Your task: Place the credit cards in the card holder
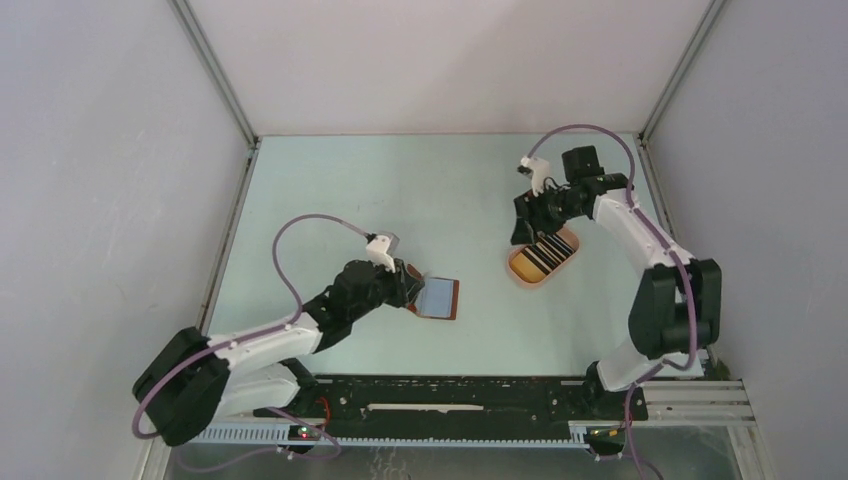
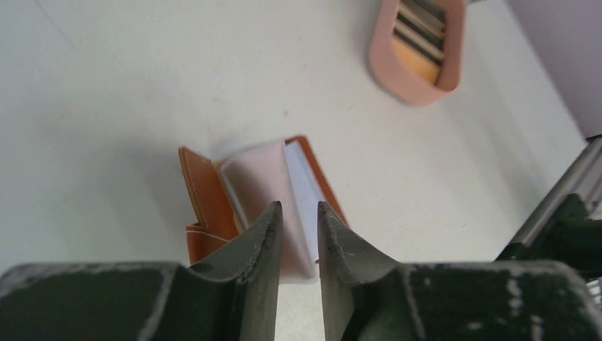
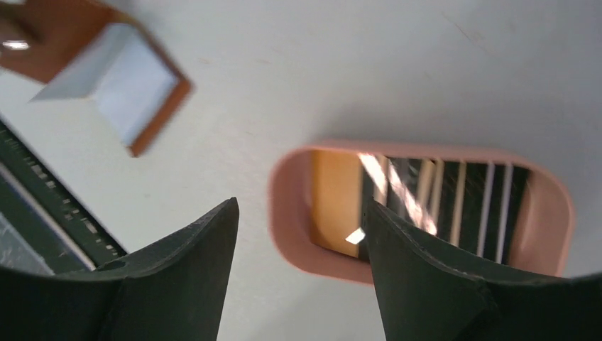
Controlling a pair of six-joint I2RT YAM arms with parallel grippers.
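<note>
A brown card holder [image 2: 202,186] lies spread on the table with its pale sleeve pages [image 2: 264,186] partly raised. In the left wrist view my left gripper is close over these pages, a narrow gap between its fingers. Whether it touches a page cannot be told. To the right stands a pink oval tray [image 1: 528,284], holding several dark and light-edged cards [image 3: 472,206] in a row. My right gripper is part open by the tray's tan-gold end in its wrist view, nothing between its fingers. From above, the right arm covers part of the tray.
In the tray, a tan-gold card's face shows at one end. The tabletop [image 1: 380,180] is clear at the back and left, and between holder and tray. A dark rail [image 1: 440,405] runs along the front edge.
</note>
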